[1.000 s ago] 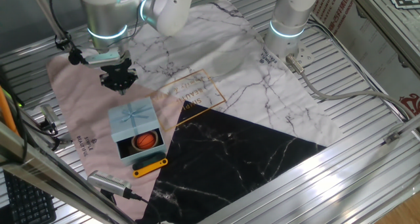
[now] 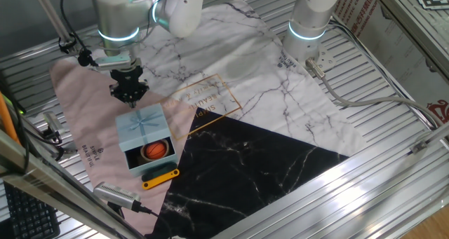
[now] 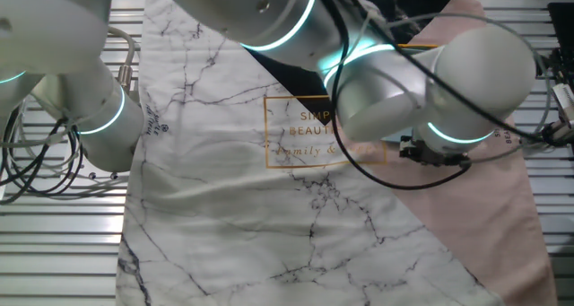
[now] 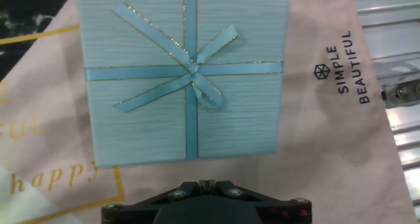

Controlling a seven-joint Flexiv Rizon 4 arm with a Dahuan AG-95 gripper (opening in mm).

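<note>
A light blue gift box [image 2: 144,130] with a ribbon bow on its lid stands on the pink part of the cloth. The lid covers the box's back part, and through the uncovered front a small orange basketball [image 2: 155,150] and a round ring-like item show inside. My gripper [image 2: 131,103] hangs behind the box, close to its back edge and apart from it. In the wrist view the lid [image 4: 151,119] fills the upper middle, and the gripper has its fingertips together below the lid's near edge, with nothing between them.
A yellow-and-black tool [image 2: 161,179] lies against the box's front. A grey metallic device [image 2: 116,195] with a cable is at the front left. The black marble area [image 2: 245,169] and white marble area [image 2: 259,78] of the cloth are clear.
My gripper has come slightly lower and a little to the right in exterior view 1, nearer the back of the box. The box and the things by it have not moved.
</note>
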